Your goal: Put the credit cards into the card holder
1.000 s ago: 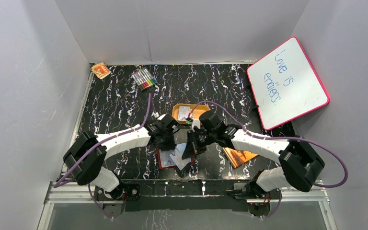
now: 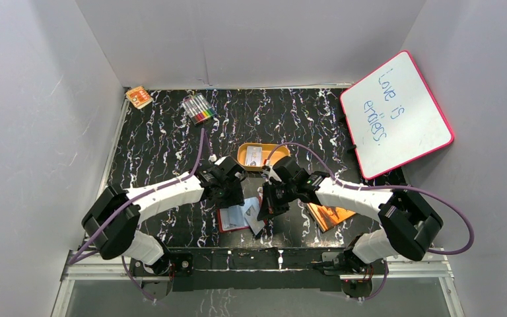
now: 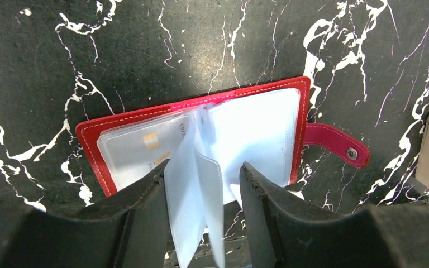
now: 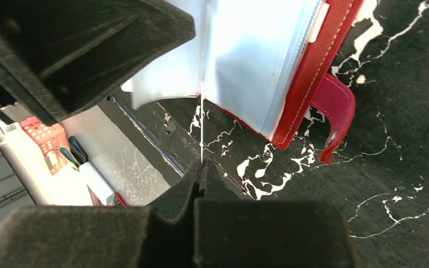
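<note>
The red card holder [image 3: 98, 159] lies open on the table, its strap with a snap pointing right in the left wrist view. Printed cards [image 3: 145, 151] show through its left-side sleeves. Clear sleeves [image 3: 192, 184] stand up from the middle, between the spread fingers of my open left gripper. My right gripper is shut on a thin white card [image 4: 202, 128], seen edge-on beside the clear sleeves [image 4: 251, 61]. From above, that card [image 2: 255, 221] lies slanted over the holder's right part. Whether its edge is inside a sleeve, I cannot tell.
Behind the grippers stands a yellow tray [image 2: 277, 157] with a white card [image 2: 253, 156] in it. An orange box [image 2: 330, 214] lies right of the holder under the right arm. Marker pens [image 2: 199, 108] and a whiteboard [image 2: 396, 112] are farther back. Both grippers are close together.
The white card and my right gripper have shifted slightly right over the holder. My left arm has moved a little, its gripper staying over the holder.
</note>
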